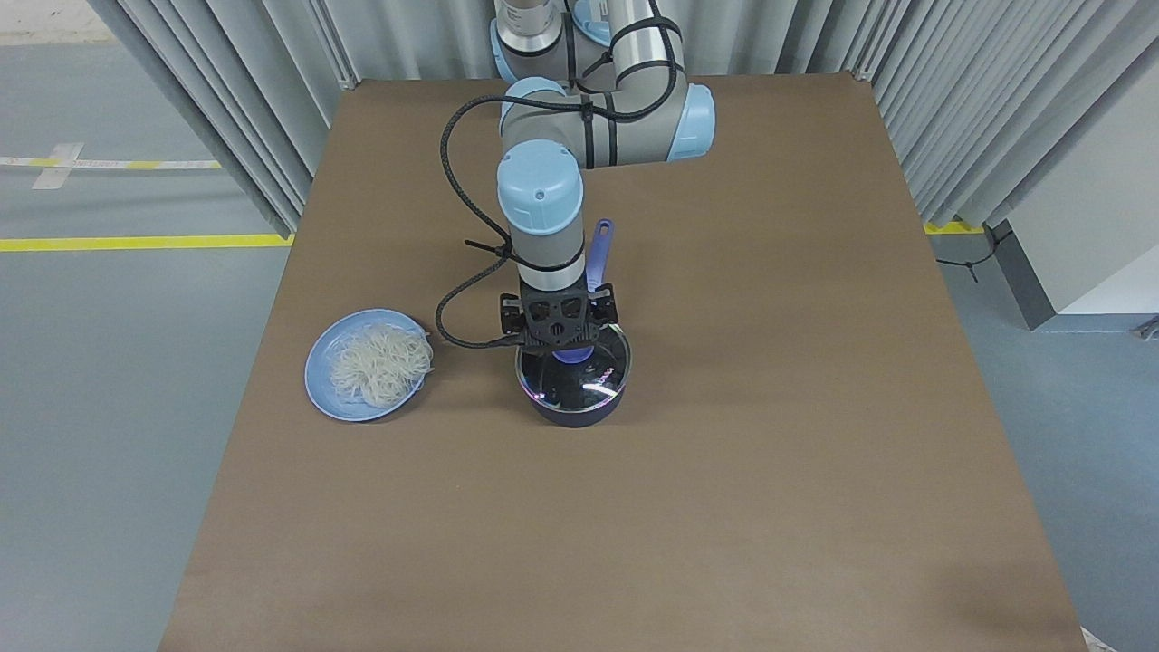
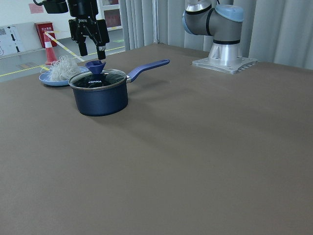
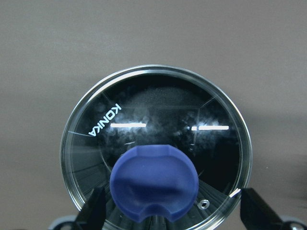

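Note:
A dark blue saucepan [image 2: 100, 103] with a glass lid [image 3: 158, 100] and blue knob [image 3: 153, 182] stands on the brown table [image 1: 706, 478], its blue handle [image 1: 599, 248] pointing toward the robot base. My gripper [image 2: 91, 52] is open just above the knob, its two fingertips at either side of the knob in the wrist view. In the front view the gripper body hides most of the knob.
A blue plate [image 1: 326, 386] of white noodles [image 1: 378, 364] lies left of the pan in the front view. The table's right and front parts are clear.

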